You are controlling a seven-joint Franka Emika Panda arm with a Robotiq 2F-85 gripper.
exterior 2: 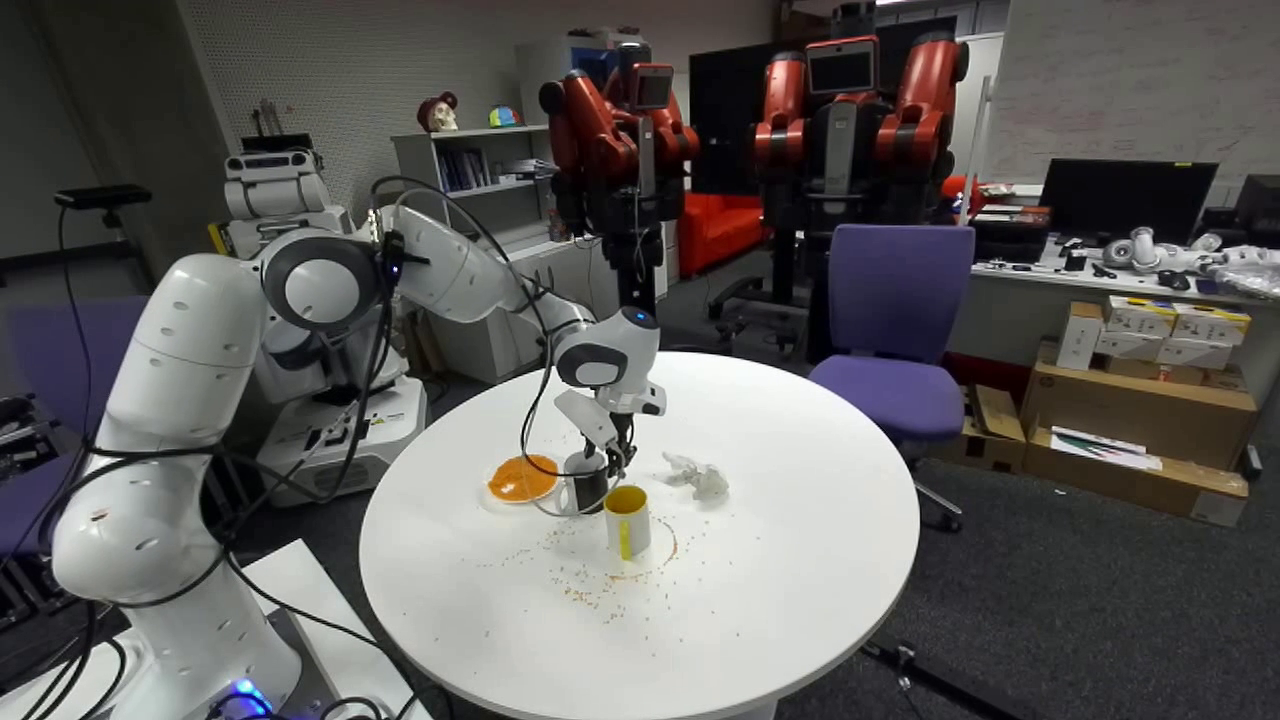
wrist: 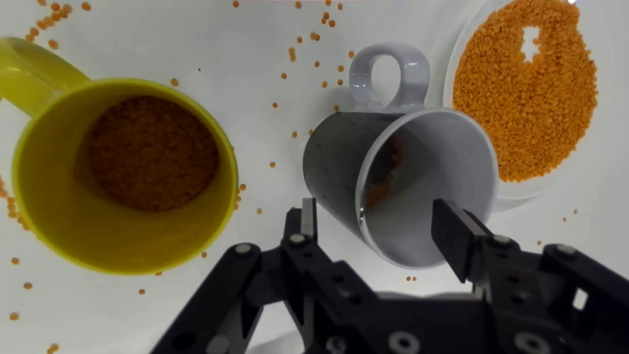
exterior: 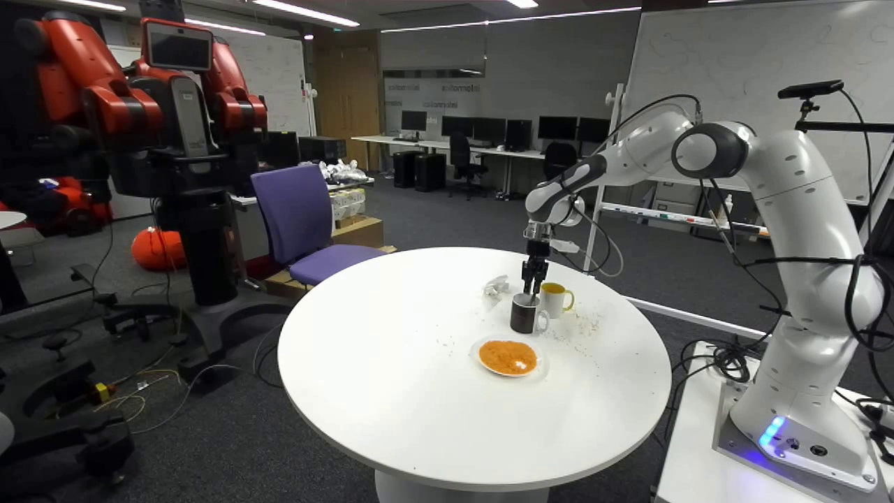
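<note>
A dark mug with a pale inside and grey handle (wrist: pixel 336 159) stands on the table, a few orange grains visible inside. My gripper is at its mouth, fingers apart. In the wrist view the left finger (wrist: pixel 307 221) lies just outside the mug's wall, and the right one overlaps the far part of its opening; whether either touches cannot be told. A thin grey piece (exterior: pixel 533 299) shows at the mug's mouth in exterior view 1. Beside it stands a white mug with a yellow inside (wrist: pixel 147 236), holding orange grains. A white plate of orange grains (wrist: pixel 525 100) is on the other side.
Crumpled clear plastic (exterior 2: pixel 698 476) lies near the mugs. Loose grains (exterior 2: pixel 594 590) are scattered around the yellow-lined mug. Much of the round white table (exterior: pixel 377 352) is bare, and a purple chair (exterior: pixel 289 209) stands by its edge.
</note>
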